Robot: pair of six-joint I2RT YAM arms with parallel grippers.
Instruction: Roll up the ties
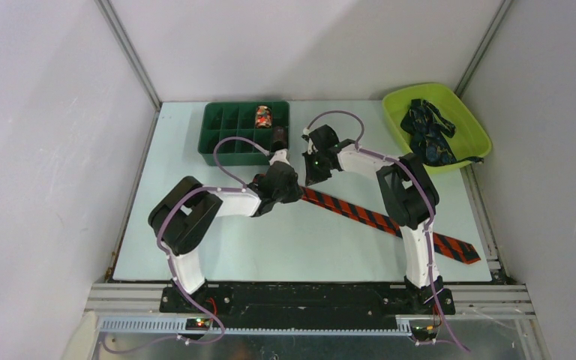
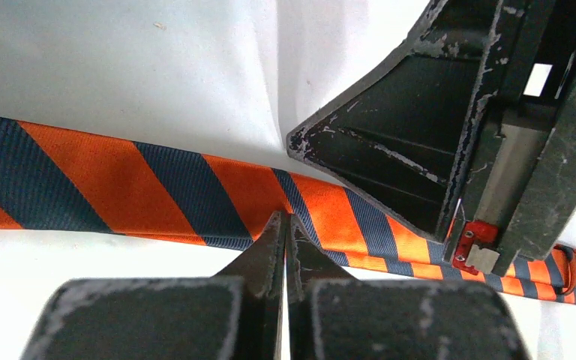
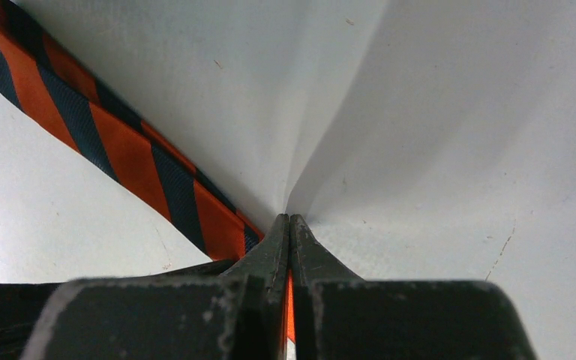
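An orange and navy striped tie (image 1: 349,211) lies stretched across the white table, from below the green box to the lower right corner. My left gripper is shut, its fingertips over the lower edge of the tie (image 2: 172,191); no cloth shows gripped between them. Just behind the tie, my right gripper is shut too, with bare table ahead of its tips and the tie (image 3: 131,154) on its left. Part of the tie is hidden under the left gripper and under the right forearm.
A green divided box (image 1: 208,146) at the back left has two rolled ties, one floral (image 1: 263,116) and one dark brown (image 1: 279,137). Dark patterned ties (image 1: 429,135) lie loose in a lime basket (image 1: 394,105) at the back right. The front left of the table is clear.
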